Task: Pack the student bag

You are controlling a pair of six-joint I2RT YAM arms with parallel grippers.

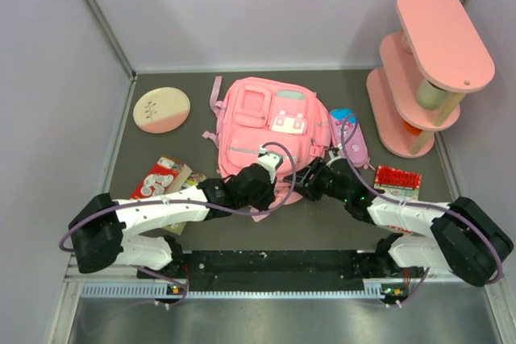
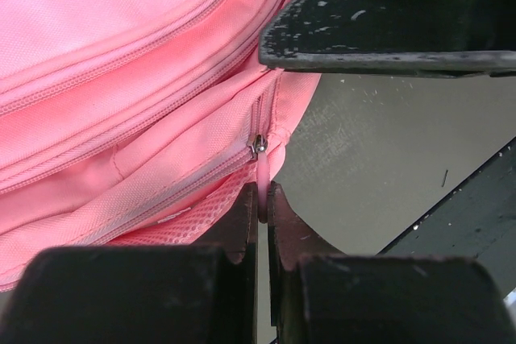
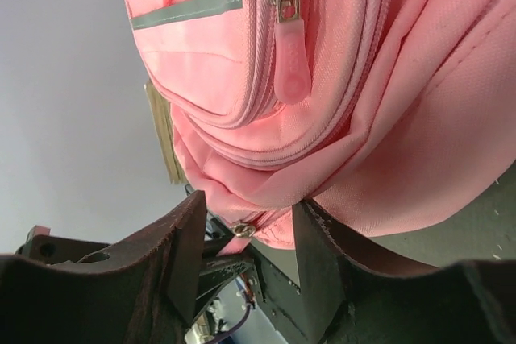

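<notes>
The pink backpack lies flat at the centre. My left gripper is shut on a pink zipper pull at the bag's lower edge, beside a mesh lining. My right gripper is part open against the fabric at that same edge, its fingertips at a fold just above a zipper slider; whether fabric is between them is unclear. A larger zipper pull hangs above it in the right wrist view.
A pink pencil case lies right of the bag, books at left, a red-edged book at right. A round plate sits back left, a tiered pink shelf back right.
</notes>
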